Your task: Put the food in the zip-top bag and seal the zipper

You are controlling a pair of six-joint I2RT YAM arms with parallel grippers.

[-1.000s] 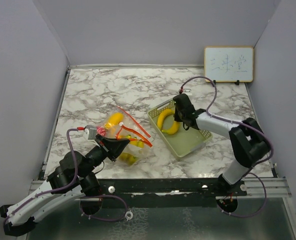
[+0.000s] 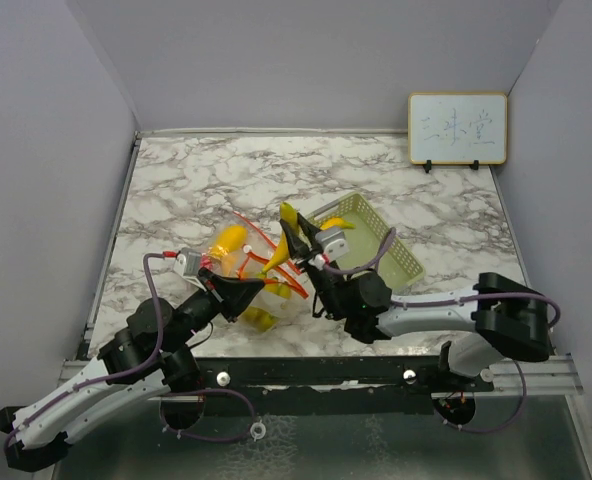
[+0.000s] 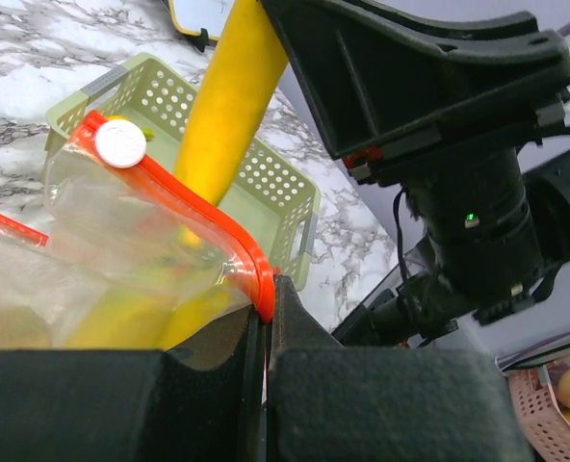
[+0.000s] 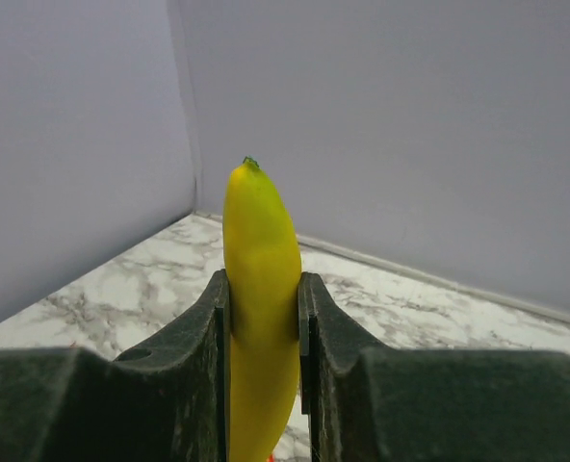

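Note:
My left gripper is shut on the red zipper edge of the clear bag, near one end of the mouth. A round white slider sits on that red strip. Inside the bag show several yellow foods, one a plump orange-yellow piece. Above the mouth my right gripper is shut on a banana, with a finger against either side. The banana hangs steeply, its lower end between the red strips in the top view; how deep it reaches in the bag cannot be told.
Right of the bag stands a green basket, with another yellow fruit in it, partly hidden by the right arm. At the back right stands a small whiteboard. Marble table behind the bag is clear.
The right gripper has come left from the basket to the bag, bringing a banana with it. Two bananas lay in the basket before. The left arm and bag have hardly moved.

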